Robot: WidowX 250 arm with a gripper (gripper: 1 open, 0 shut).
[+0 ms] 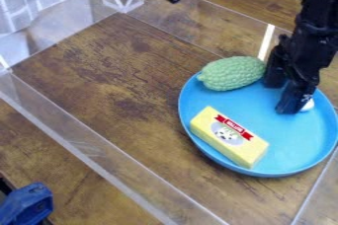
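Note:
My black gripper (pixel 294 77) is at the right of the camera view, down at the right side of a blue plate (pixel 199 107), where it partly covers a small white object at the plate's rim. Its fingers are dark and hard to make out. A green textured vegetable toy (pixel 231 72) lies at the plate's back, left of the gripper. A yellow box with a red label (pixel 227 145) lies at the plate's front left.
The wooden table (pixel 106 66) is bare left of the plate, with clear plastic borders around it. A dark blue object (pixel 24 205) sits at the lower left corner.

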